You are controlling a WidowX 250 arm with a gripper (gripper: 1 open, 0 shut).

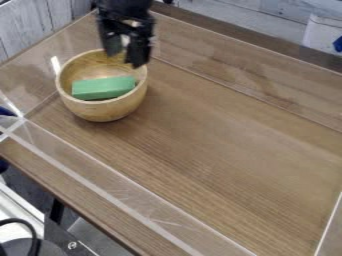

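Observation:
My black gripper [126, 36] hangs at the top left, just above and behind a round tan bowl [131, 102]. It is blurred by motion. A green block [102, 87] lies inside the bowl.
The wooden tabletop [234, 160] is bare across the middle and right. A white plank wall [274, 20] runs along the back, with a small blue object at the top right edge. Dark cables lie off the table's left edge at the bottom.

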